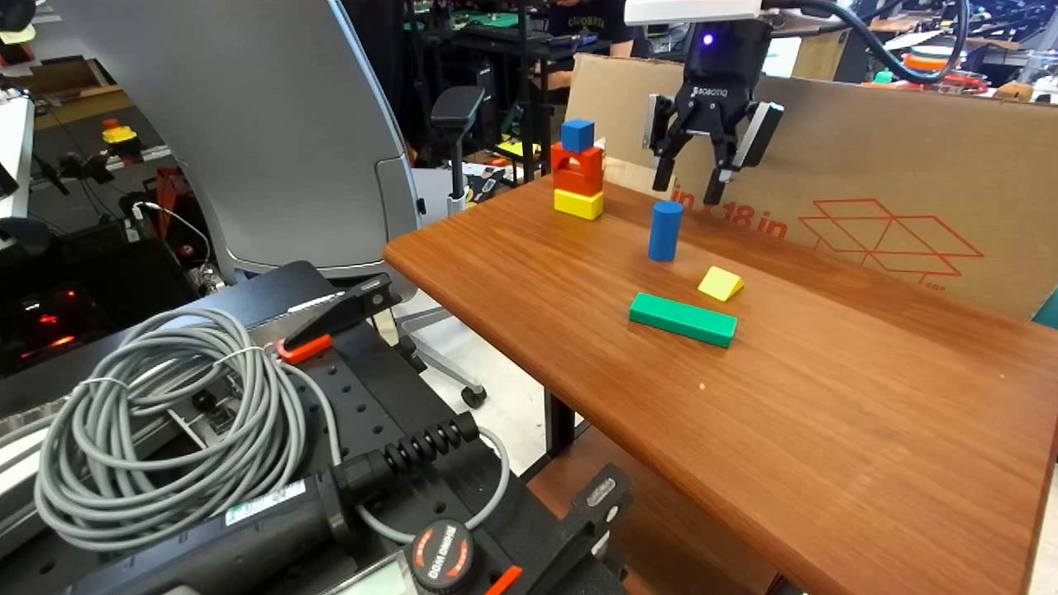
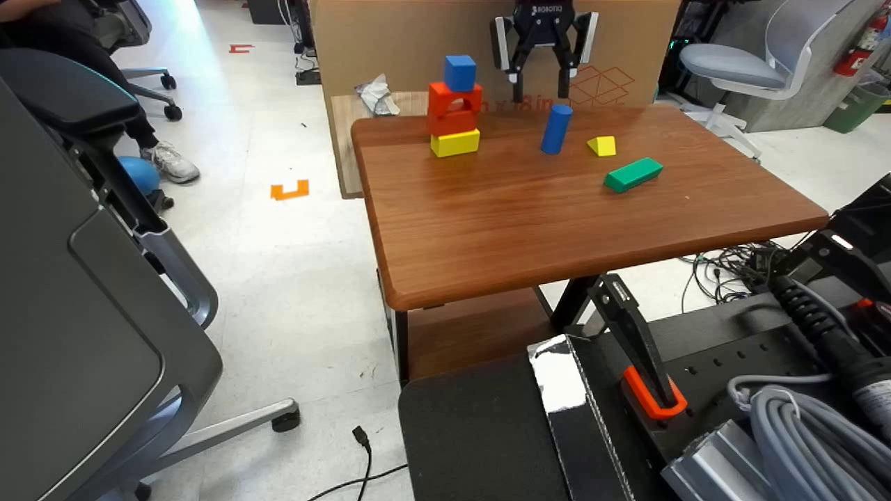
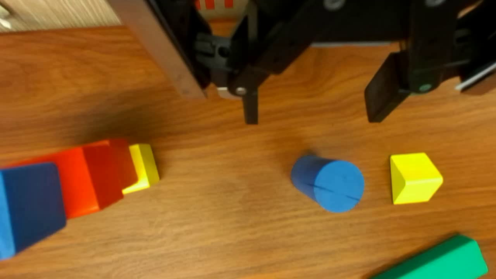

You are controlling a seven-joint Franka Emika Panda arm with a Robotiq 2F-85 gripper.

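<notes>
My gripper [image 1: 688,187] hangs over the far side of the table, its fingers spread wide with nothing between them. Below the fingertips, and apart from them, is a blue cylinder [image 1: 665,231]. It looks on end at the tabletop, leaning a little in exterior view 2, where I cannot tell whether its base sits flat. From the wrist view, the cylinder's round top [image 3: 339,186] faces up, lower in the picture than the gap of my gripper. A yellow wedge [image 2: 602,146] and a long green block [image 2: 634,175] lie beside it on the wood.
A stack stands left of the cylinder: a yellow block [image 1: 579,203], red pieces [image 1: 578,182] and a blue cube [image 1: 578,135] on top. Behind the table rises a cardboard sheet [image 1: 893,149]. The near part of the tabletop [image 1: 873,426] is bare.
</notes>
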